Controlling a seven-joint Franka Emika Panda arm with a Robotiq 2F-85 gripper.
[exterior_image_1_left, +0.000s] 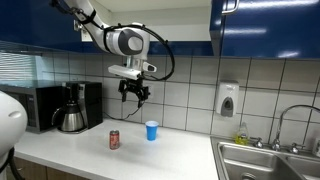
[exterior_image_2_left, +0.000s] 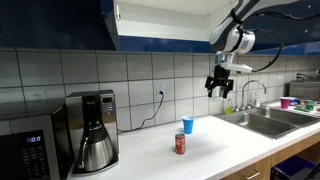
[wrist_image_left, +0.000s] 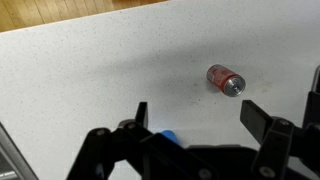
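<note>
A red can stands upright on the white counter, and the wrist view shows the same can from above. A blue cup is farther back near the tiled wall; only a sliver of the blue cup shows in the wrist view, the rest hidden behind the hand. High over the counter hangs my gripper, open, its two fingers wide apart. Between them lies only the bare counter far below. Neither can nor cup touches the gripper.
A coffee maker with a steel carafe and a microwave fill one end of the counter. At the other end are a sink, a faucet and a soap bottle. Mid-counter is mostly clear.
</note>
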